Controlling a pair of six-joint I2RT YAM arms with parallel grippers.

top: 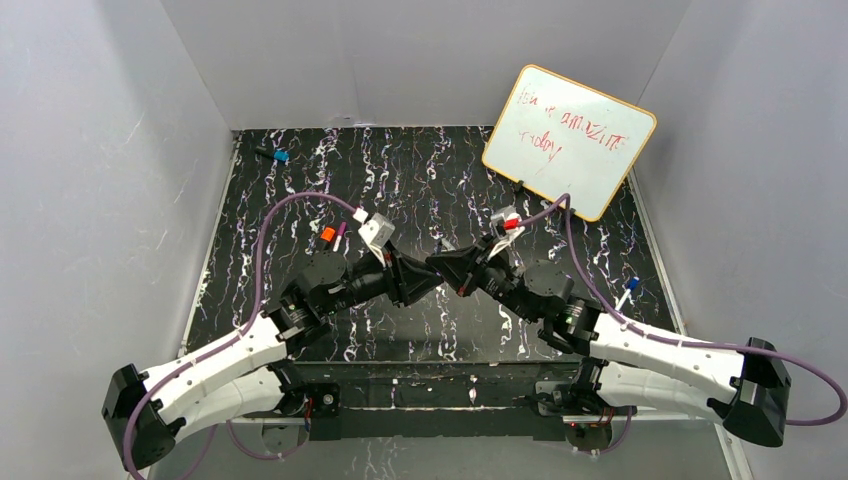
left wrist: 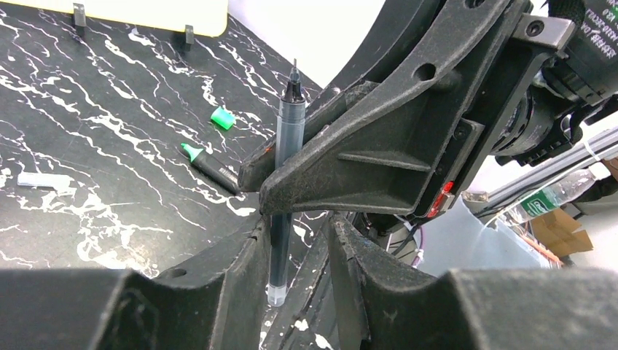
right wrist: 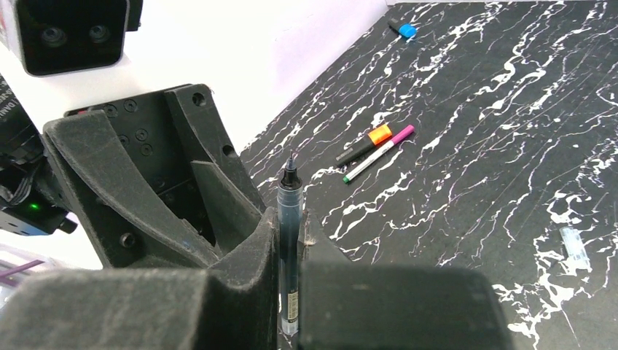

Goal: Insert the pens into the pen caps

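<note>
An upright grey pen (left wrist: 288,127), tip up, is held by my right gripper, which is shut on its barrel where the two grippers meet at the table's centre. My left gripper stands open around the pen's lower part, just below the right one's fingers. A green cap (left wrist: 222,117) and a black marker (left wrist: 211,168) with green tip lie on the table behind. An orange-capped marker (right wrist: 361,146), a pink-capped pen (right wrist: 379,153) and a blue-capped marker (right wrist: 401,28) lie on the left side.
The whiteboard (top: 568,140) stands at the back right. A pale translucent piece (right wrist: 574,246) lies mid-table. A blue-capped white pen (top: 627,292) lies at the right. The back middle of the marble table (top: 390,170) is otherwise clear.
</note>
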